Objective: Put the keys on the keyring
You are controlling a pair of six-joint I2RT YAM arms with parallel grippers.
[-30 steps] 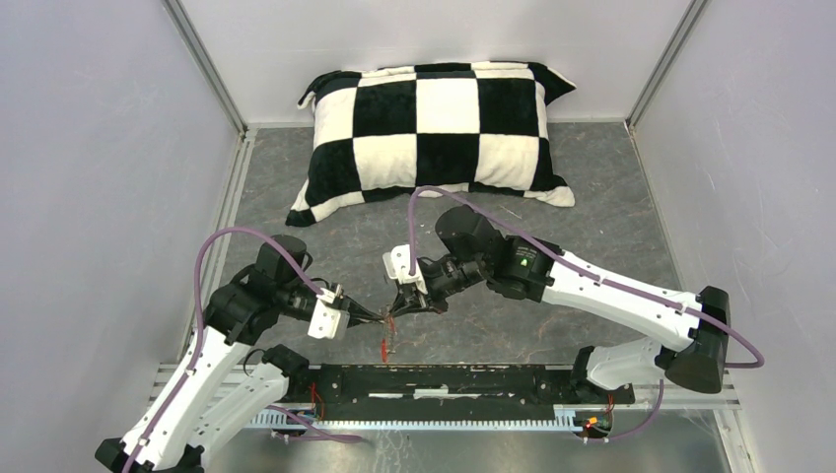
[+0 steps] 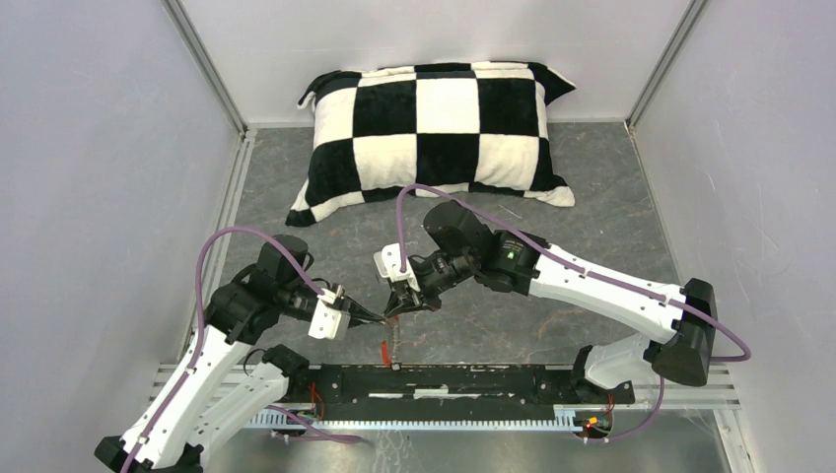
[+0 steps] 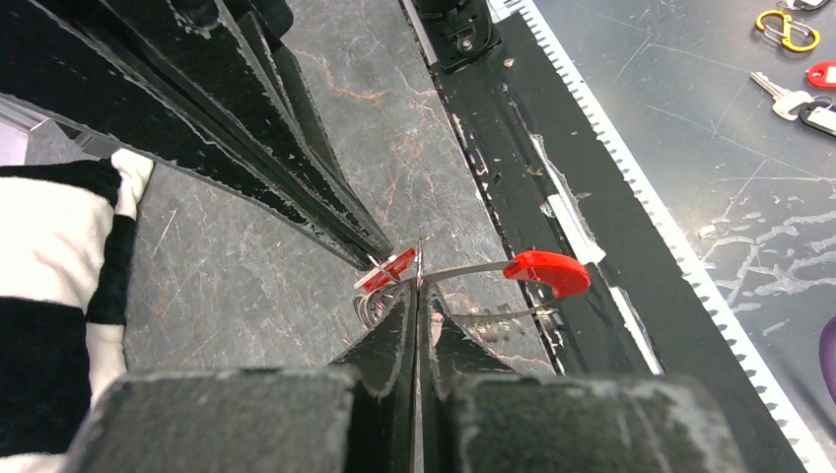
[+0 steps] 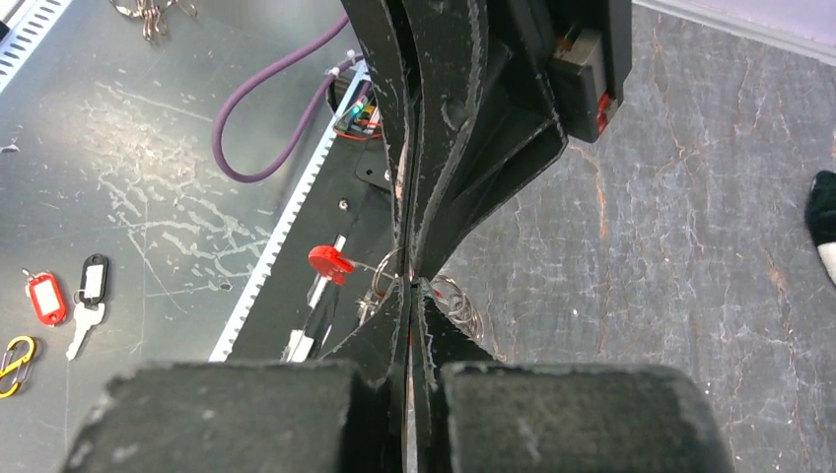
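My left gripper is shut at the keyring cluster, a thin piece of metal at its tips; the tips of my right gripper are shut close against it, what they pinch unclear. Between and below them hang metal rings point(image 4: 456, 305) and a thin metal strip with a red head point(image 3: 547, 271), seen in both wrist views. A second red piece point(image 3: 387, 268) is by the right fingertips in the left wrist view. In the top view both grippers meet above the floor's front edge. Whether any key is threaded on a ring cannot be told.
A checkered cushion point(image 2: 448, 105) lies at the back between walls. A black rail point(image 2: 493, 384) runs along the front. Beyond it lie loose keys point(image 4: 87, 322), tags point(image 4: 45, 299) and a yellow carabiner point(image 4: 14, 367). The grey floor around the arms is clear.
My right arm has shifted slightly left and up in the top view. The hanging red and metal pieces have swung a little. The left arm is nearly still.
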